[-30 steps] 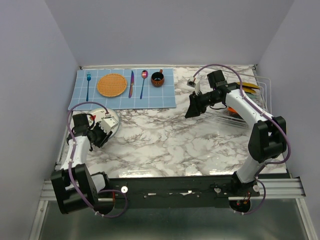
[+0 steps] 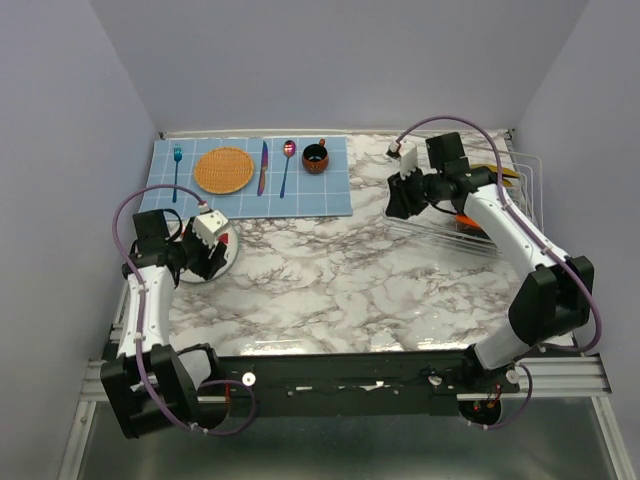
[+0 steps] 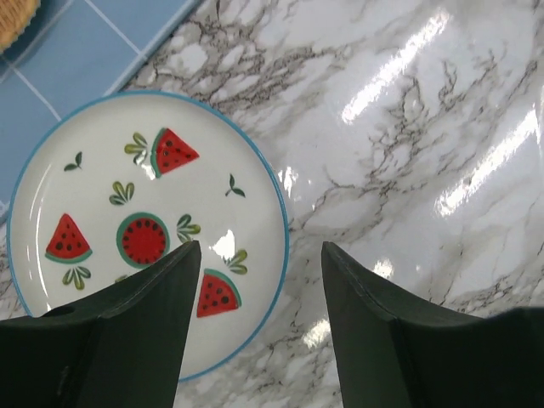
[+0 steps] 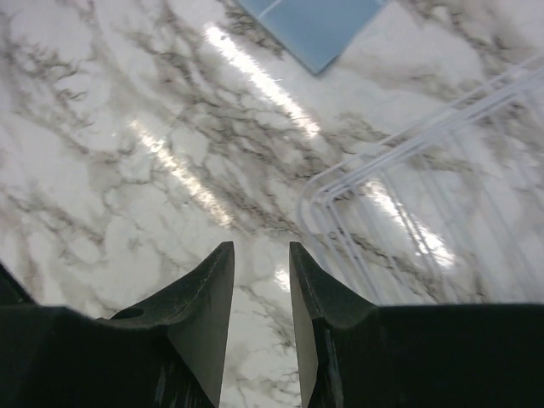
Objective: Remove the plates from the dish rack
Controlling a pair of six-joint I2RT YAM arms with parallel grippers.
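Observation:
A white plate (image 3: 102, 195) with watermelon prints and a blue rim lies flat on the marble at the left, just off the blue mat. My left gripper hovers over its right edge, fingers apart, nothing between them. In the top view my right gripper (image 2: 400, 200) is over the left end of the clear dish rack (image 2: 530, 210), where colored plates (image 2: 495, 170) stand at the right, partly hidden by the arm. In the right wrist view its fingers (image 4: 200, 314) are apart over bare marble beside the rack's rim.
The blue mat (image 2: 330, 195) holds a woven round mat (image 2: 222, 169), fork, knife, spoon and mug (image 2: 315, 156). The marble in the middle and front is clear.
My left gripper has risen and moved slightly toward the back, off the plate. My right gripper has moved a little toward the back right, higher over the rack.

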